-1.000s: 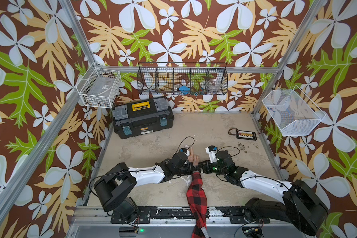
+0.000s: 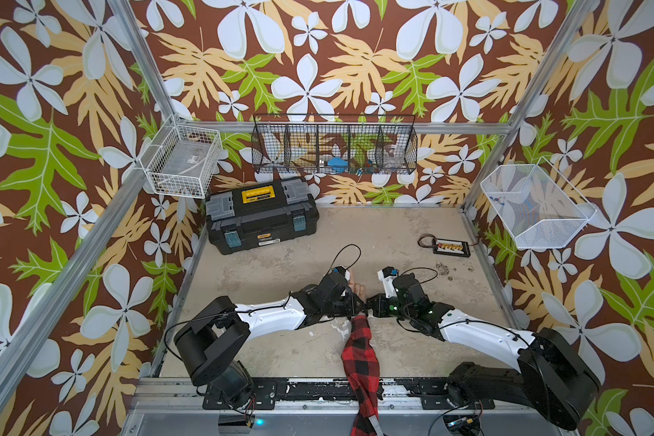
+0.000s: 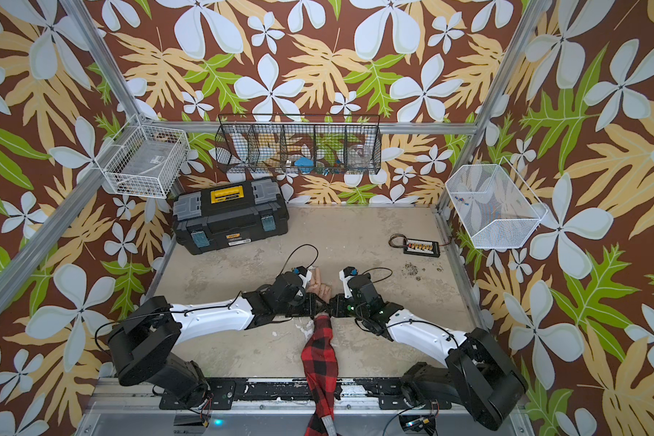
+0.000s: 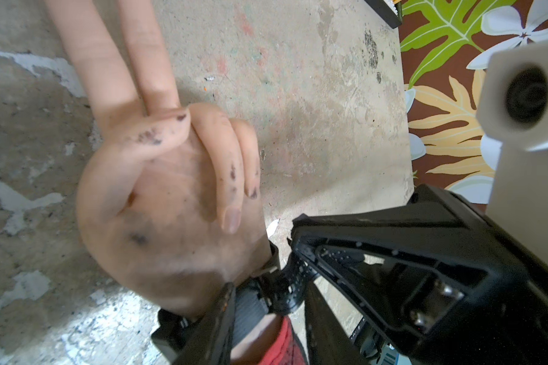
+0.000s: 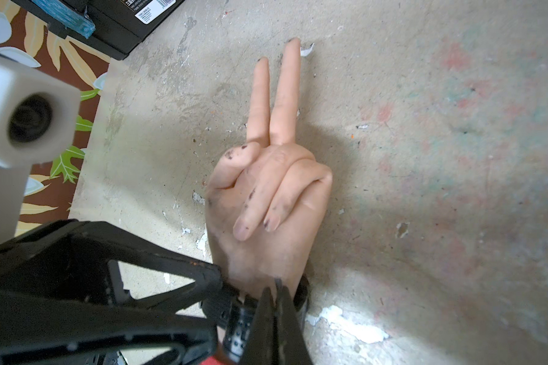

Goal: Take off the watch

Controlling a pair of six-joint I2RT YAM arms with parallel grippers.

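A mannequin hand (image 5: 268, 200) lies palm up, two fingers raised, with a red-checked sleeve (image 2: 359, 363). A black watch (image 4: 252, 304) circles its wrist. My left gripper is open over the watch, its fingertips either side of the strap. My right gripper is shut at the wrist's other side, its tips on or just by the watch band; whether any strap is between them cannot be made out.
A toolbox (image 2: 261, 229) stands at the back left, a small black-framed item (image 2: 450, 247) with a cable at the back right. Wire baskets (image 2: 181, 160) hang on the frame. The table's middle back is clear.
My left gripper has shifted slightly right and toward the back over the wrist. The right gripper has moved very little.
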